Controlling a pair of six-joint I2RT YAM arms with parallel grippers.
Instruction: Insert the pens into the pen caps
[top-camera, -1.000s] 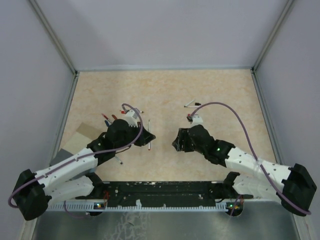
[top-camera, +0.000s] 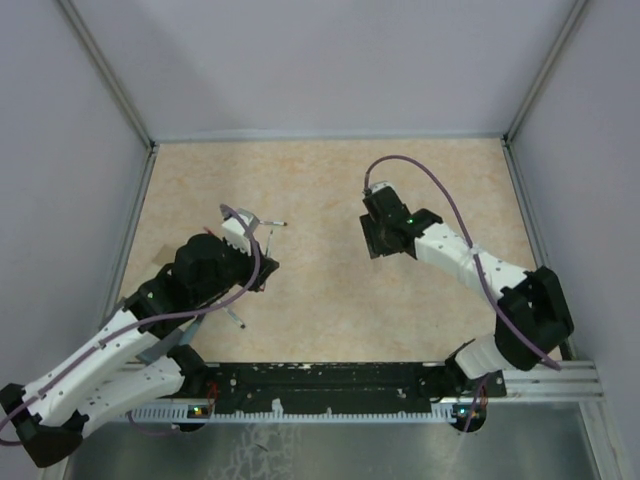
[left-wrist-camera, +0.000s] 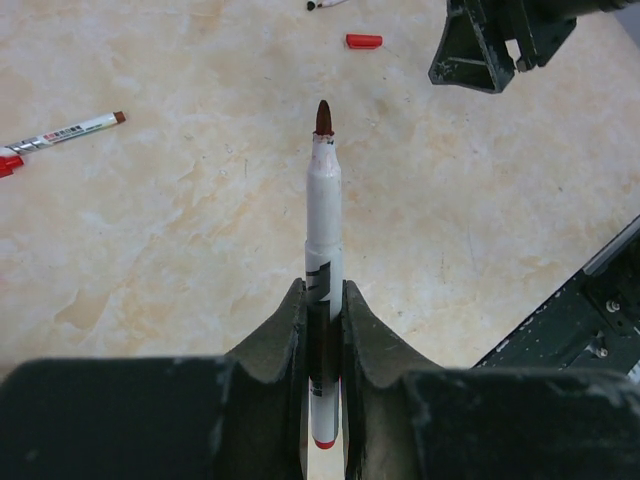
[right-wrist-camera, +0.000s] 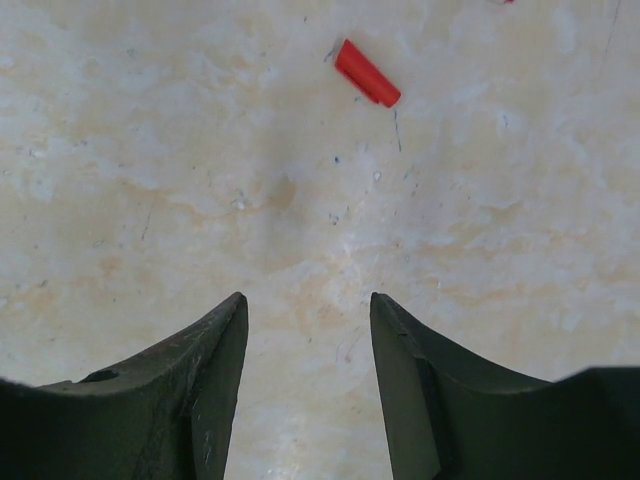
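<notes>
My left gripper is shut on a white marker (left-wrist-camera: 322, 200) with a brown tip and a red end, held pointing forward, clear of other pens. A red cap (left-wrist-camera: 364, 41) lies on the table (top-camera: 310, 300) ahead of it. My right gripper is open and empty, with a red cap (right-wrist-camera: 366, 74) lying beyond its fingers. Another brown-tipped marker (left-wrist-camera: 80, 131) lies at the left of the left wrist view, beside red pieces.
Other pens lie around and under my left arm in the top view, near some flat boards at the left. The front middle of the table is clear.
My left gripper has moved left with the white marker. My right arm has moved back, away from the front, toward the rear right of the table.
</notes>
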